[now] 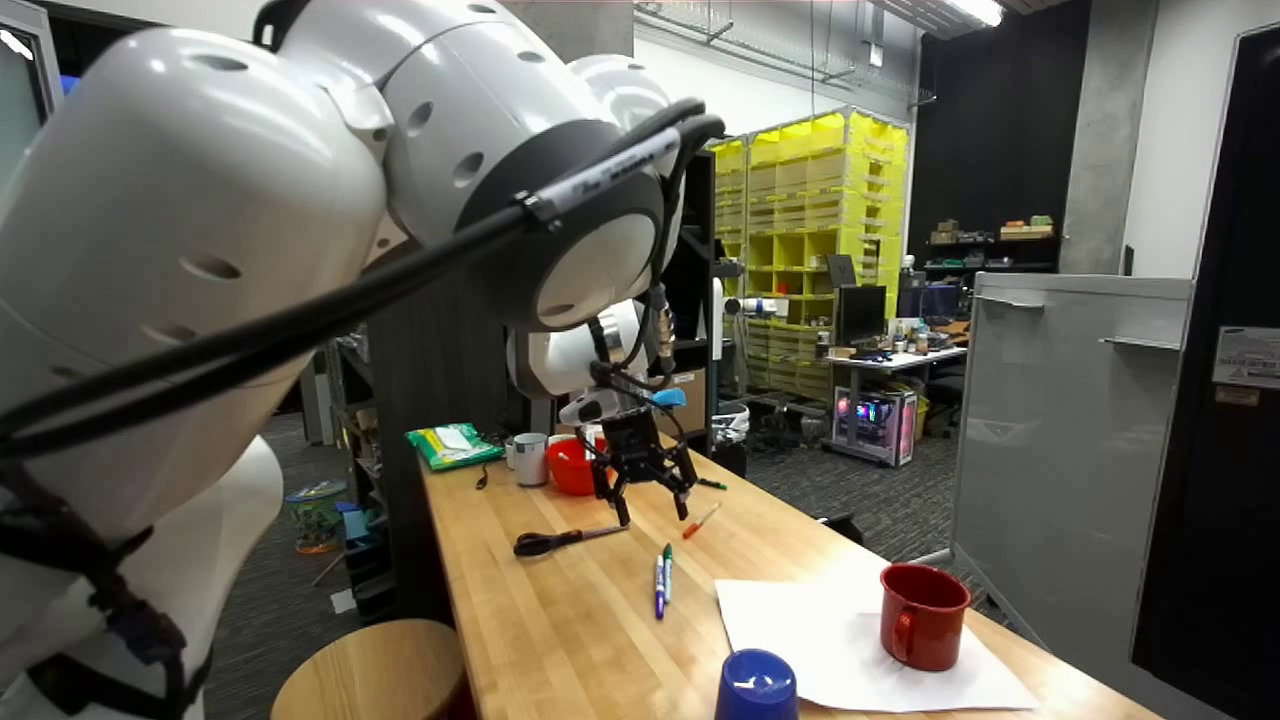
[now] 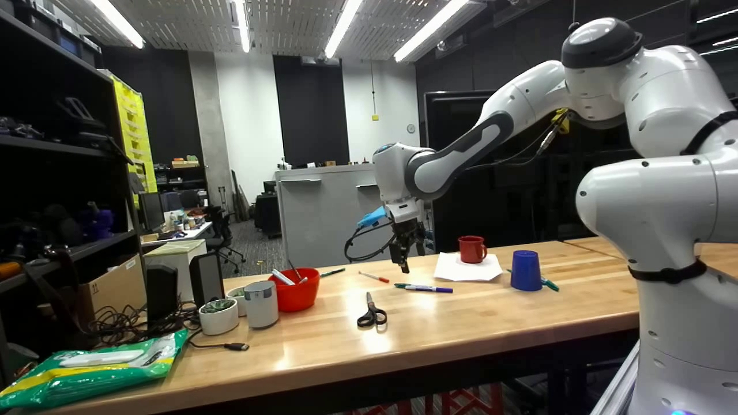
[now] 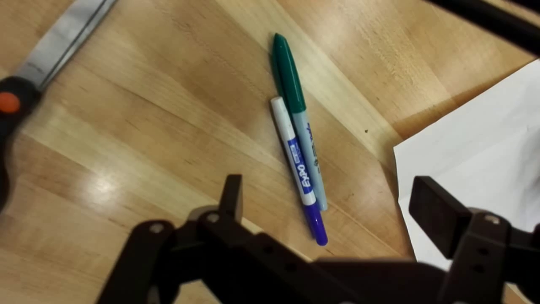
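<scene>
My gripper is open above the table, its two black fingers wide apart with nothing between them. Below it in the wrist view lie two markers side by side: a white and purple Expo marker [image 3: 298, 164] and a green-capped grey marker [image 3: 303, 119]. They touch along part of their length. The scissors [image 3: 53, 45] lie at the left of that view, partly cut off. An orange-capped pen [image 1: 702, 521] rests on the table near the gripper in exterior view 1. Behind the gripper there stands a red bowl [image 2: 298, 290] with pens in it.
A red mug [image 1: 924, 616] stands on white paper [image 1: 780, 612]; a blue cup [image 2: 526, 270] is close by, with a green marker [image 2: 550, 284] beside it. Grey mug [image 2: 261, 304], potted plant [image 2: 218, 318] and green packet [image 2: 97, 366] crowd the other end. Bare wood surrounds the two markers.
</scene>
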